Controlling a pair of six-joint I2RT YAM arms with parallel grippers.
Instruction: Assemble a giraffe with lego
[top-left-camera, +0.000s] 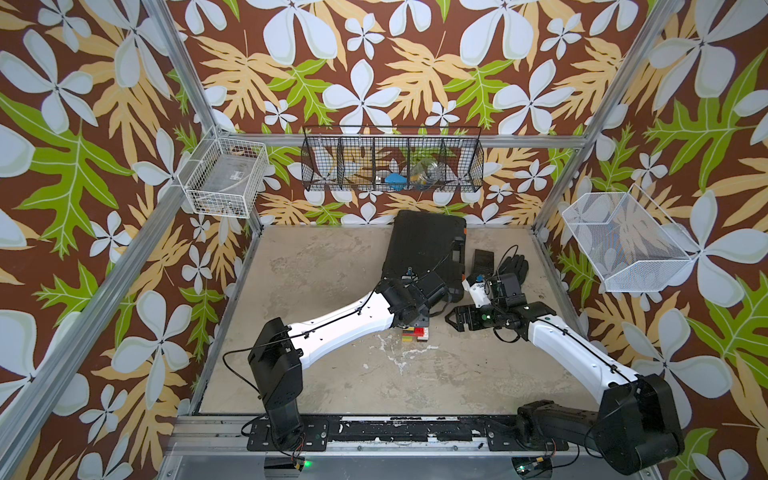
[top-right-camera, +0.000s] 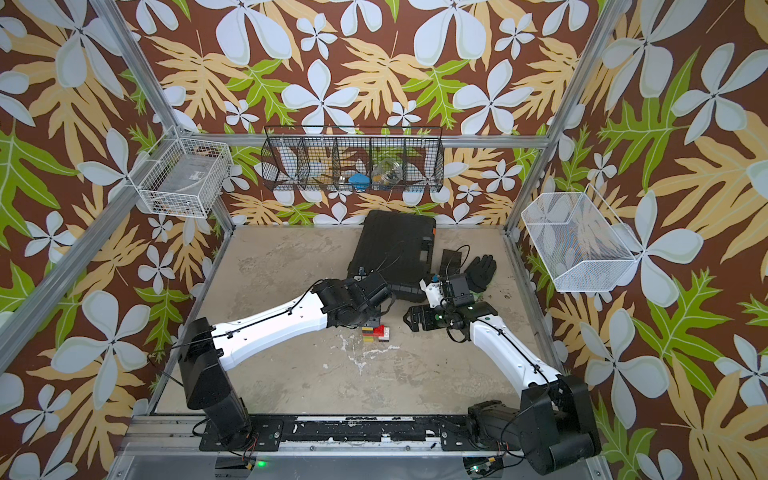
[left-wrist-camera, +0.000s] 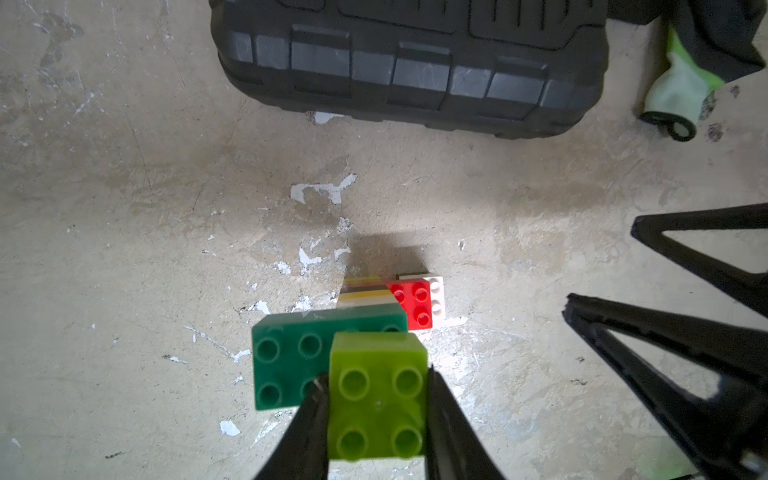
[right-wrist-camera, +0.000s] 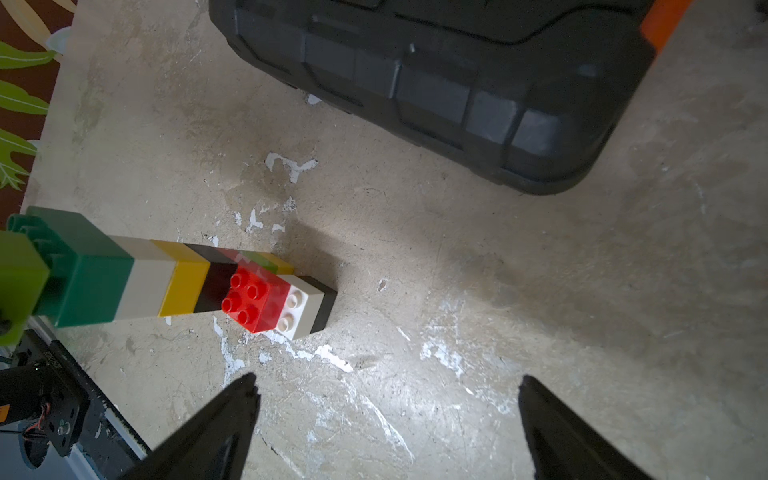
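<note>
A tower of bricks stands upright on the table: in the right wrist view, a white-and-black foot (right-wrist-camera: 302, 312) and red brick (right-wrist-camera: 254, 294) jut from its base, with black, yellow (right-wrist-camera: 182, 272) and white layers rising to a dark green brick (right-wrist-camera: 92, 268). Over one end of that green brick is a lime brick (left-wrist-camera: 377, 392); whether its studs are fully seated cannot be told. My left gripper has a finger close against each side of the lime brick, its grip unclear. Apart from the tower, my right gripper is open and empty.
The black case (left-wrist-camera: 416, 72) lies just behind the tower. A dark glove (top-right-camera: 480, 273) rests at the back right. My right gripper's fingers (left-wrist-camera: 664, 336) stand close to the tower's right. Bare table (top-left-camera: 288, 256) extends to the left.
</note>
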